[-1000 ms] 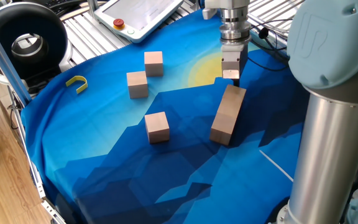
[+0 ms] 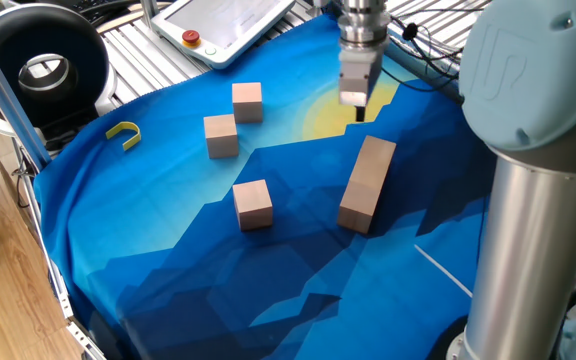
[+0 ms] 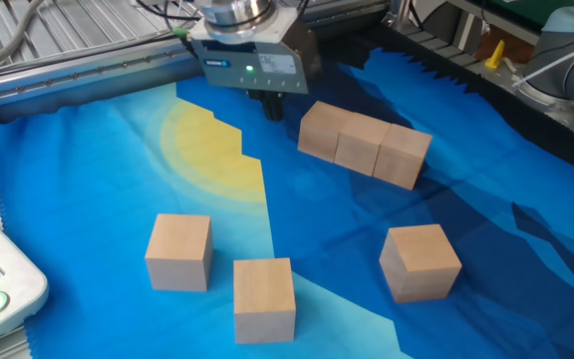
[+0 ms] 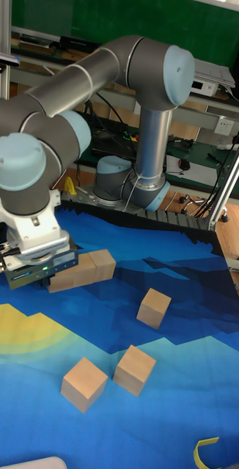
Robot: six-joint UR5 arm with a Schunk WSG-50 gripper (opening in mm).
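Three wooden cubes stand pressed together in a straight row (image 3: 357, 142) on the blue cloth; in exterior view 1 the row (image 2: 367, 185) looks like one long block. Just past its far end hangs my gripper (image 3: 267, 106), apart from the wood and slightly above the cloth. Its short black fingers (image 3: 274, 108) are together, with nothing visible between them. Of the loose cubes, one (image 3: 421, 262) sits on the dark blue area, while a second (image 3: 265, 300) and a third (image 3: 179, 252) stand near each other on the light blue. Exterior view 3 hides the fingertips behind the gripper body (image 4: 39, 264).
A yellow hook-shaped piece (image 2: 125, 134) lies near the cloth's left edge. The teach pendant (image 2: 223, 30) with its red button rests at the back. My arm's column (image 2: 533, 250) rises on the right. Open cloth separates the row from the loose cubes.
The gripper has shifted a little to the left and upward in exterior view 1, away from the row's far end. The row and the loose cubes have stayed put.
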